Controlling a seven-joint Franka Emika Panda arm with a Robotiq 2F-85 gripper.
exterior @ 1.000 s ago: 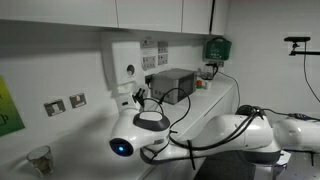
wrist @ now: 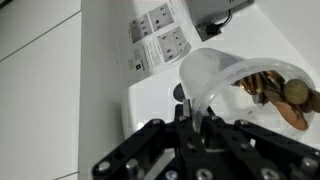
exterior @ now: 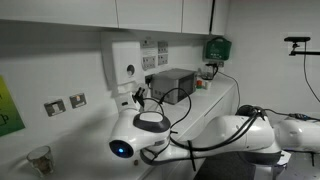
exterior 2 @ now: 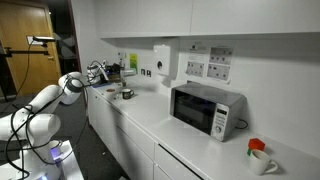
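A clear, wide-mouthed cup [wrist: 200,72] with brown and greenish pieces [wrist: 290,93] inside fills the middle and right of the wrist view, strongly tilted. My gripper is shut on its rim, with the fingers meeting over the near edge. In exterior view 1 my gripper [exterior: 139,97] is beside the white wall, below the wall-mounted unit, and too small there to show the cup clearly. In exterior view 2 the arm [exterior 2: 98,74] is far off at the left end of the counter.
A clear glass [exterior: 41,160] stands at the lower left in exterior view 1. The microwave [exterior: 173,84] is behind my gripper. Wall sockets [wrist: 160,35] show in the wrist view. A white mug [exterior 2: 260,162] sits at the near counter end; the counter [exterior 2: 175,145] before the microwave is clear.
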